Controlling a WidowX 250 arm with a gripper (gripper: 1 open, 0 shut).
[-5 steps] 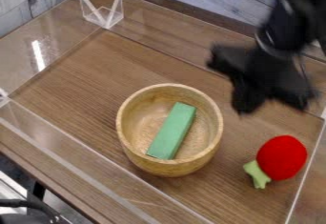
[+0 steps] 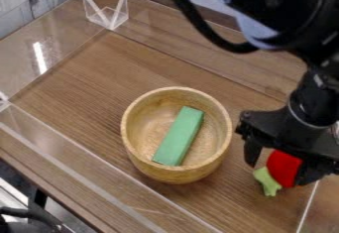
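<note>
My black gripper (image 2: 288,142) is low at the right, its body over a red round object with a green top (image 2: 283,168), which it partly covers. Whether the fingers touch or hold it is unclear. A wooden bowl (image 2: 138,130) sits left of the gripper with a green block (image 2: 179,136) inside.
The wooden table (image 2: 93,78) is largely clear at the back left. A clear plastic object (image 2: 106,9) stands at the top left. Dark cables cross the top right and the bottom left corner.
The gripper has come down and toward the front, from above and behind the red object to over it. The bowl and block have not moved.
</note>
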